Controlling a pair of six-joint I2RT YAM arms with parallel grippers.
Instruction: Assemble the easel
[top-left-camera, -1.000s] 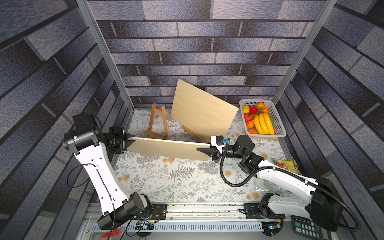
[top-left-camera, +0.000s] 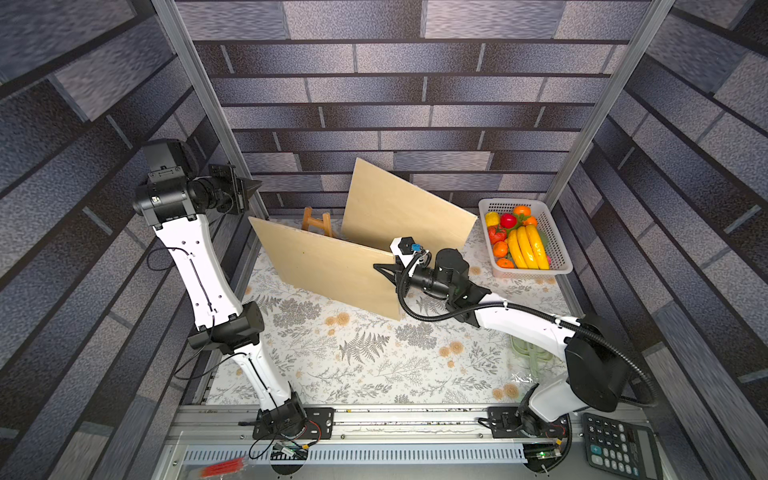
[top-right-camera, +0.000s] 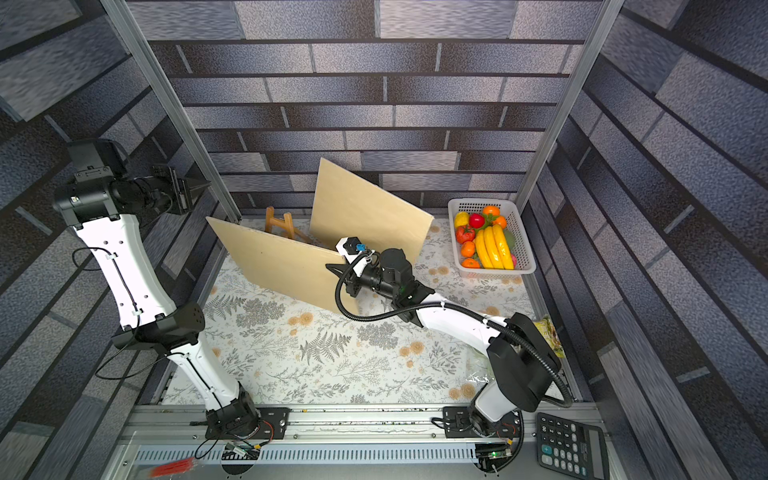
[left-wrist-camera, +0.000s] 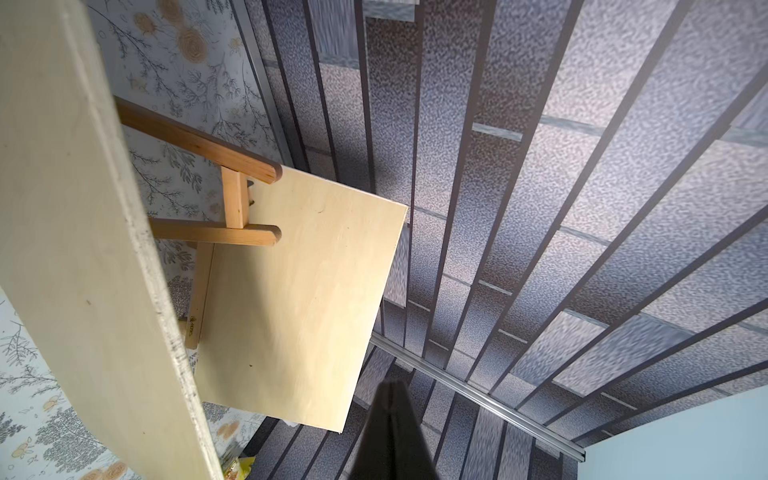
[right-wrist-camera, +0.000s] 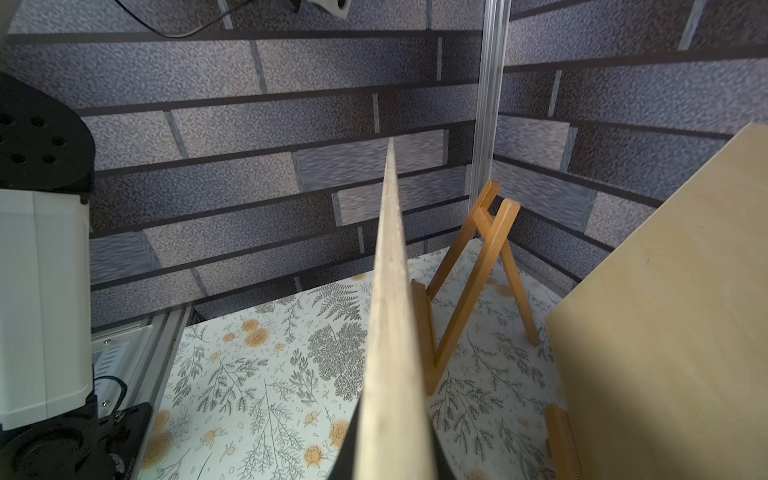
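A thin wooden board (top-left-camera: 320, 268) hangs tilted above the table, its left end higher than its right. My right gripper (top-left-camera: 385, 270) is shut on this board near its right end; the right wrist view shows the board's edge (right-wrist-camera: 392, 336) running away from the fingers. My left gripper (top-left-camera: 256, 185) is apart from the board, above its left corner. In the left wrist view its fingertips (left-wrist-camera: 391, 400) are together with nothing visible between them. Behind the held board stands a small empty wooden easel (right-wrist-camera: 473, 280), partly hidden in the top views.
A second board (top-left-camera: 408, 204) leans upright at the back, with a wooden ledge (right-wrist-camera: 562, 444) at its foot. At the back right sits a basket (top-left-camera: 524, 273) of toy fruit. The front of the patterned table (top-left-camera: 368, 376) is clear except at the right, where a yellow packet and a clear bag lie.
My left gripper has left the board's left end and risen toward the back. The board, in my right gripper, has moved left and tilted, hiding more of the easel.
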